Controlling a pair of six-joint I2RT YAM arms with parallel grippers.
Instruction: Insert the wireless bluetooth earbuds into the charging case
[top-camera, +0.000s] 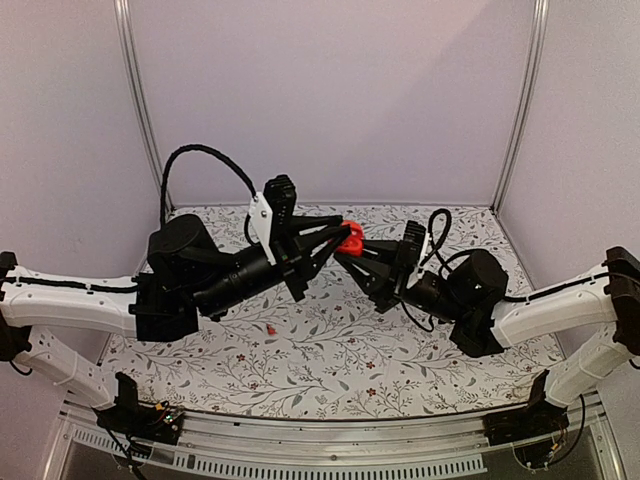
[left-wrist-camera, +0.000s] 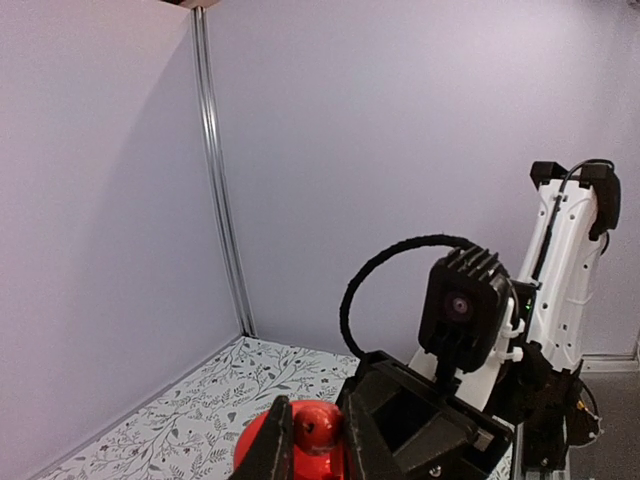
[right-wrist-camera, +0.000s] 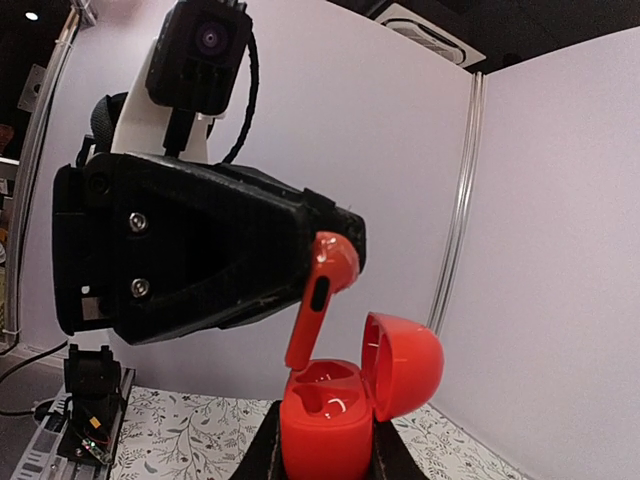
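Note:
A red earbud (right-wrist-camera: 335, 262) is held stem down by my left gripper, whose fingers are shut on its head. Below it, in the right wrist view, the red charging case (right-wrist-camera: 325, 435) is upright with its lid (right-wrist-camera: 410, 365) swung open. My right gripper (top-camera: 347, 250) is shut on the case body. The stem's lower end is right at the near left rim of the case opening; whether it has entered a slot I cannot tell. From above, the two grippers meet and mostly hide both things. A second small red earbud (top-camera: 271, 329) lies on the table.
Both grippers are raised above the flower-patterned table (top-camera: 330, 370). Pale walls (top-camera: 330, 100) enclose the back and sides. My two arms stand very close together around the case.

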